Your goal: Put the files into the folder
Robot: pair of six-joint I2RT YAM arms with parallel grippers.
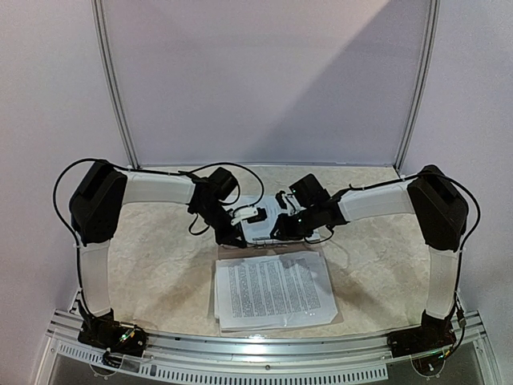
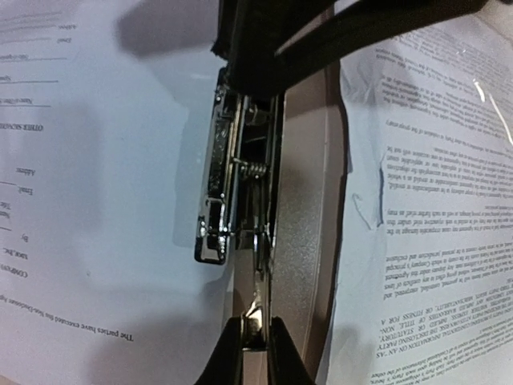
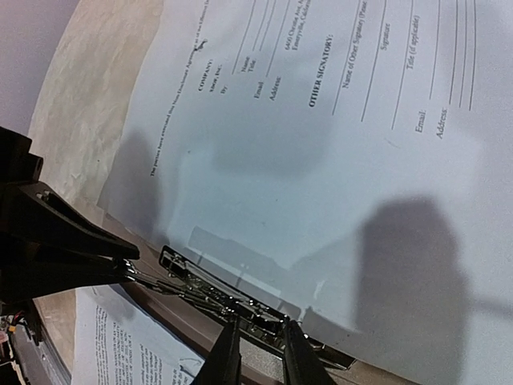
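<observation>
A clear folder with a brownish spine (image 1: 272,250) lies open mid-table; its metal clip (image 2: 252,172) runs along the spine. Printed sheets lie on both sides: one part (image 1: 276,289) toward the front, another (image 3: 321,160) behind the clip, partly under my arms in the top view. My left gripper is shut on the end of the clip's metal lever, which also shows in the right wrist view. Farther right along the spine, my right gripper is shut on the clip's mechanism. Its fingers partly hide the exact contact.
A metal rail (image 1: 268,345) borders the front of the table, and a grey wall (image 1: 272,96) stands at the back. Bare tabletop (image 1: 160,265) lies left and right of the folder. The two grippers are close together over the spine.
</observation>
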